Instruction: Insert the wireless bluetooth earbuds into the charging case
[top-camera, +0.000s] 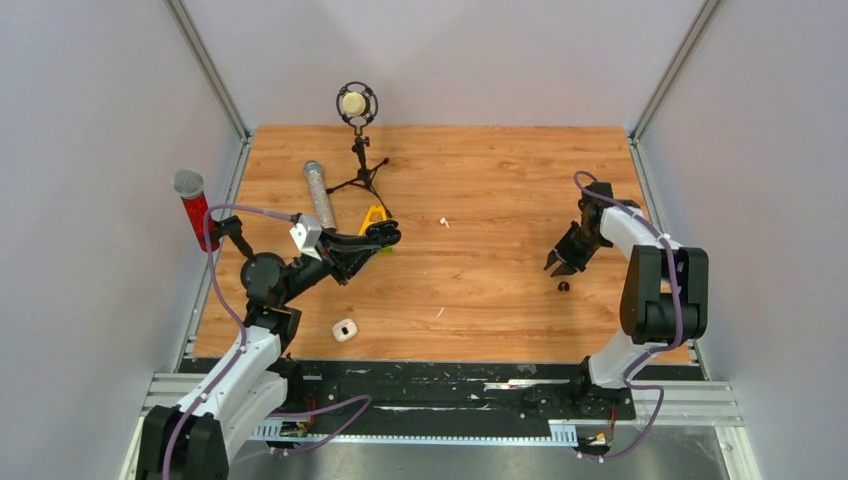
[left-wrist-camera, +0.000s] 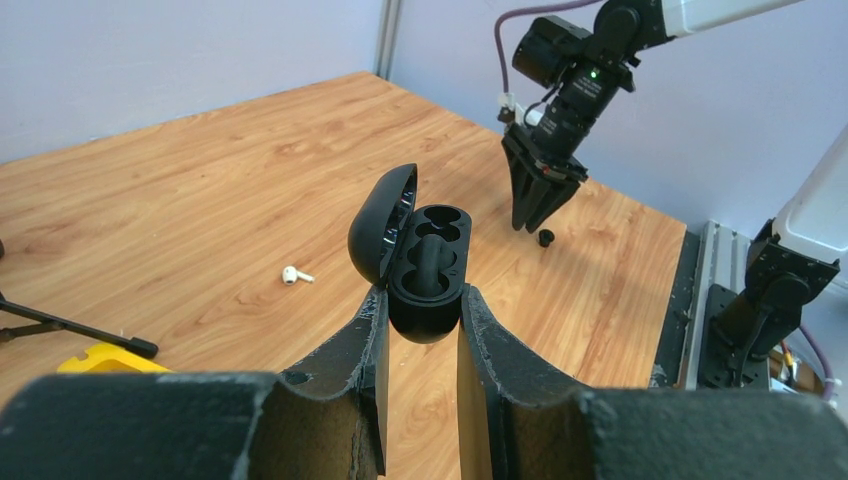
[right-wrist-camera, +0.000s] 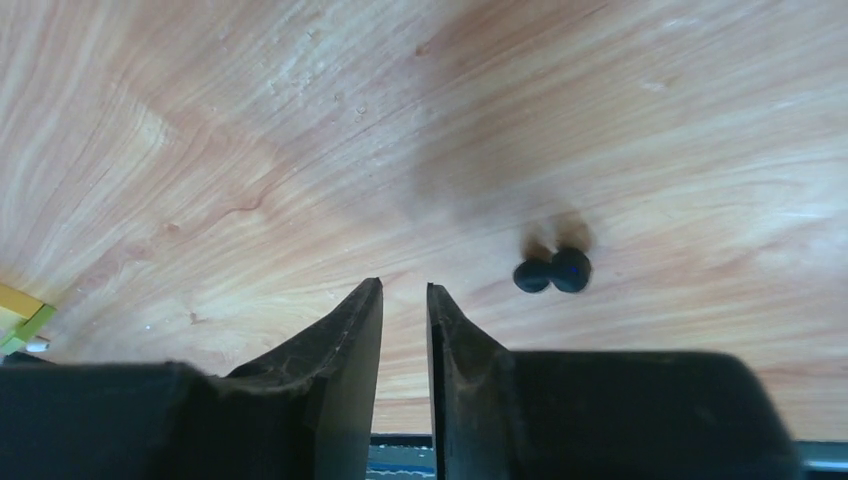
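Note:
My left gripper is shut on the black charging case (left-wrist-camera: 428, 270), held in the air on the left with its lid up. In the left wrist view a black earbud lies in the case's tray; how it is seated I cannot tell. On the right of the table lies a small black earbud with two joined lobes. My right gripper hangs just beyond it, empty, its fingertips slightly apart. A white earbud (top-camera: 444, 222) lies near the middle of the table.
A microphone on a tripod (top-camera: 360, 170), a silver microphone (top-camera: 318, 195), a yellow object (top-camera: 376, 212) and a small white case (top-camera: 344, 329) are on the left. A red microphone (top-camera: 198, 215) stands at the far left. The table's middle is largely clear.

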